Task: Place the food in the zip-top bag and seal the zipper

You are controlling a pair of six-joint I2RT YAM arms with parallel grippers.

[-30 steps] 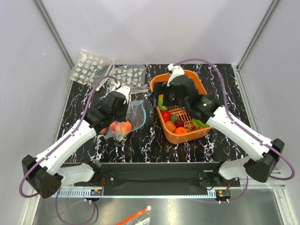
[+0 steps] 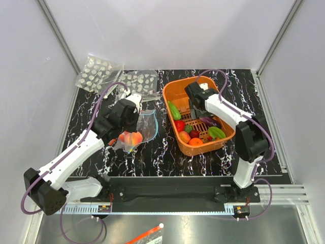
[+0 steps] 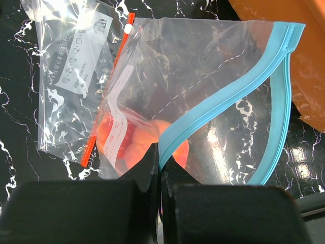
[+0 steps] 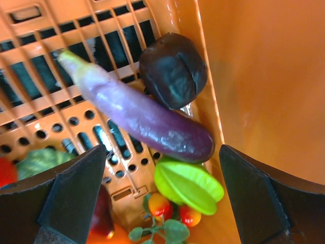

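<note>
A clear bag with a blue zipper band (image 3: 223, 99) lies with its mouth spread toward the basket. Two orange-red round foods (image 3: 139, 142) are inside it. My left gripper is shut on one edge of that band. In the right wrist view, my right gripper stands open inside the orange basket (image 2: 172, 91), with nothing between its fingers. Below it a purple eggplant (image 4: 137, 114) lies on the basket floor, beside a dark round food (image 4: 173, 70) and a green star-shaped fruit (image 4: 187, 185). Small tomatoes (image 4: 160, 206) sit near the fruit.
A green cucumber-like food (image 2: 174, 111), a red pepper (image 2: 180, 125) and an orange (image 2: 195, 142) also lie in the basket. Another clear bag with an orange slider strip (image 3: 96, 122) lies left of the blue-banded one. Patterned bags (image 2: 99, 72) are at the back left.
My right gripper has moved right, from near the basket's left rim to deeper within the basket, its arm swinging in over the right side. The left arm and the bag have stayed still.
</note>
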